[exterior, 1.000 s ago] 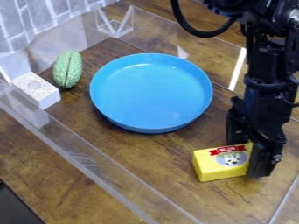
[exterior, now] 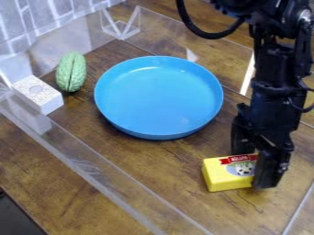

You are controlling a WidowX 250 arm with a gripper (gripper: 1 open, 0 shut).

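Note:
A yellow box (exterior: 223, 174) with a red label and a picture on its top lies on the wooden table at the lower right. My black gripper (exterior: 258, 151) comes down from above on the right, its open fingers low over and around the box's right part; how far they reach down its sides is hard to tell.
A blue plate (exterior: 160, 92) fills the centre. A green corrugated object (exterior: 72, 72) and a white block (exterior: 37, 95) sit at the left. Clear plastic panels edge the area. Bare wood (exterior: 110, 174) is free at the lower left.
The gripper has shifted very slightly about the box's right part; the box and the other objects look unmoved.

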